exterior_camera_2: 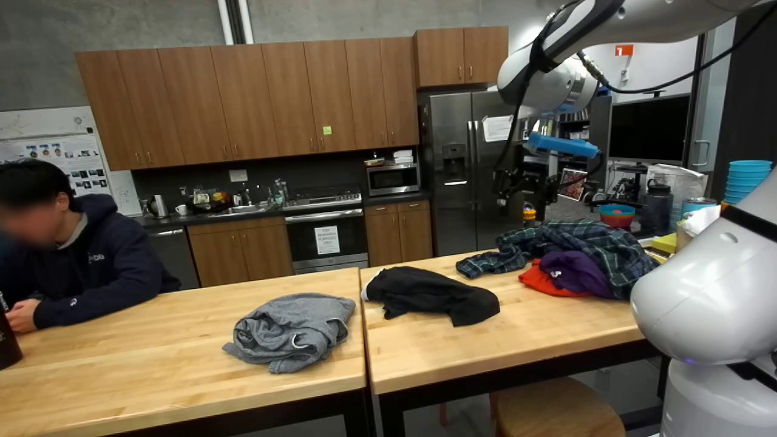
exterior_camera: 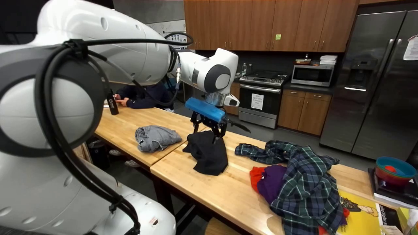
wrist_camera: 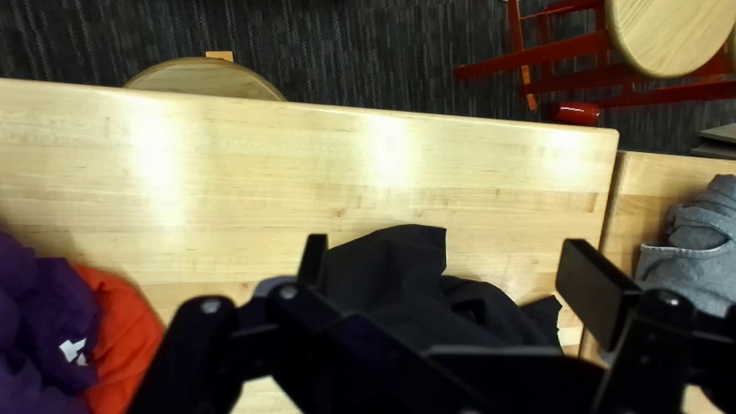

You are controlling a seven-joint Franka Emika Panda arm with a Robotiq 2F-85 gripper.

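Observation:
My gripper (exterior_camera: pixel 204 136) is open, fingers pointing down, with nothing between them. In the second exterior view the gripper (exterior_camera_2: pixel 525 204) hangs well above the table. Crumpled black cloth (exterior_camera_2: pixel 430 292) lies on the near table close to the seam, and in the wrist view the black cloth (wrist_camera: pixel 407 290) shows below and between the spread fingers. Grey cloth (exterior_camera: pixel 156 139) sits bunched on the other table. A pile at the other side holds a green plaid shirt (exterior_camera: pixel 309 184), a purple cloth (exterior_camera: pixel 272 182) and an orange-red cloth (exterior_camera: pixel 256 178).
The wooden table (exterior_camera: pixel 239 195) is bare in front of the black cloth. Nested bowls (exterior_camera: pixel 394 172) and a yellow book (exterior_camera: pixel 360 211) occupy the end beyond the plaid shirt. A person (exterior_camera_2: pixel 80 240) sits at the far table, and a stool (exterior_camera_2: pixel 557 408) stands below the near edge.

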